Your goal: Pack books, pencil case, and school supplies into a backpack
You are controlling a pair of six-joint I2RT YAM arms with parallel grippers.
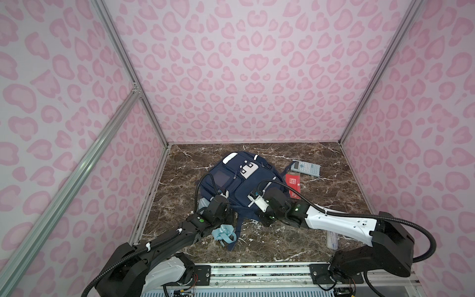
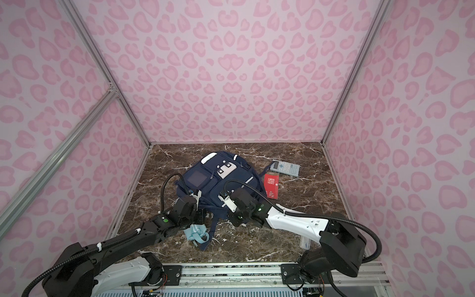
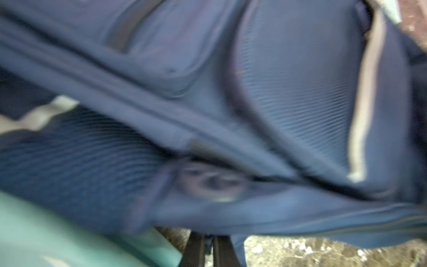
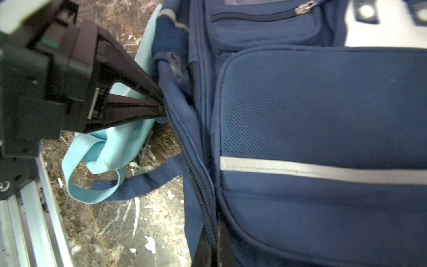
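A navy backpack lies flat in the middle of the table, front pockets up. At its near zipped edge my left gripper is shut; in the right wrist view its fingertips meet the zipper band. My right gripper is shut at that band's lower end, its fingertips partly hidden by fabric. A red booklet and a grey-blue calculator lie right of the bag. A light-blue pouch with a strap lies at the near left.
A clear item lies at the near right, partly under my right arm. The table is bare at the back left. Patterned walls and metal rails enclose it.
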